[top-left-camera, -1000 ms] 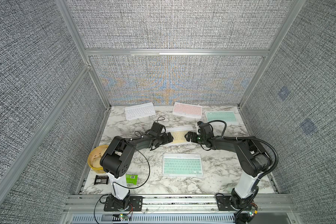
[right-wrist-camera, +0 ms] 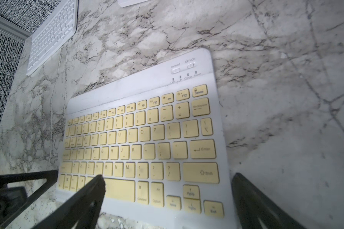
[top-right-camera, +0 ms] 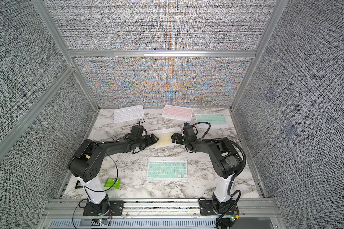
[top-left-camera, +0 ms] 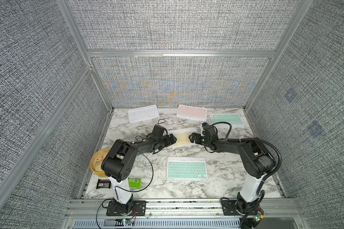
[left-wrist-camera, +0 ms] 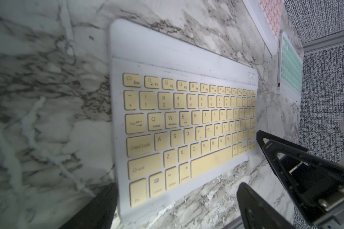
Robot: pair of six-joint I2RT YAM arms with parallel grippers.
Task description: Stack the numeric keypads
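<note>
The yellow-keyed keypad (top-left-camera: 183, 138) lies flat on the marble table, between my two grippers. At its left end my left gripper stands open; one finger (left-wrist-camera: 99, 208) is by the keypad's left edge. My right gripper, open too, is over the right end, one finger (right-wrist-camera: 252, 200) just off the right edge. Nothing is clamped in either. Closer to the robot lies a mint-keyed keypad (top-left-camera: 187, 168). Along the back are a white keypad (top-left-camera: 143, 113), a pink-keyed keypad (top-left-camera: 191, 112) and another mint-keyed keypad (top-left-camera: 227, 120). All lie apart.
A yellow bowl (top-left-camera: 96, 168) stands at the left, partly behind my left arm. A dark packet (top-left-camera: 103, 184) and a green packet (top-left-camera: 134, 183) lie near the front left. Marble is bare on both sides of the front mint keypad.
Both grippers have shifted only slightly: the left a little away from the robot and to the left, the right a touch to the left. The other keypads have stayed put.
</note>
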